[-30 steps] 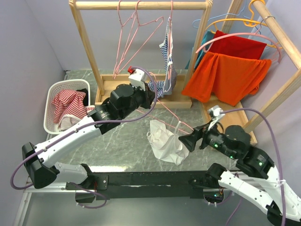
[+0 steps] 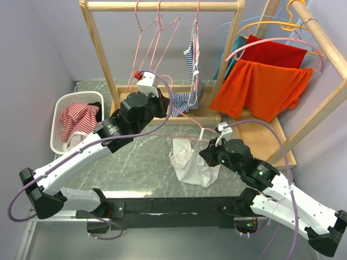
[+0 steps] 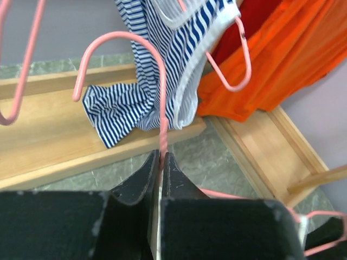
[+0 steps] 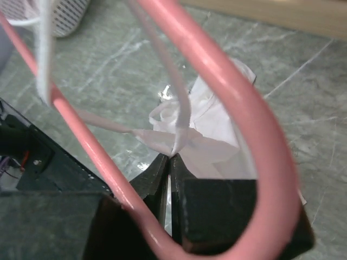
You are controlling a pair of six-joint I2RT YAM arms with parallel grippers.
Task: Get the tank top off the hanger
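My left gripper [image 2: 162,108] is shut on the neck of a pink hanger [image 3: 162,97] at the rack's front. The hanger extends right and down, with a white tank top [image 2: 192,168] on it by a strap, its body bunched at the floor. My right gripper is shut on the white strap [image 4: 179,130], just beside the pink hanger's loop, which crosses close to the right wrist camera.
Striped garments [image 2: 192,59] and empty pink hangers hang on the left rail. Orange cloth [image 2: 255,86] hangs at the right. A laundry basket [image 2: 57,124] stands left. Wooden shelves and posts border both arms' space.
My right gripper has moved left and toward the hanger and has closed on the strap. The left gripper has drifted slightly left with the hanger.
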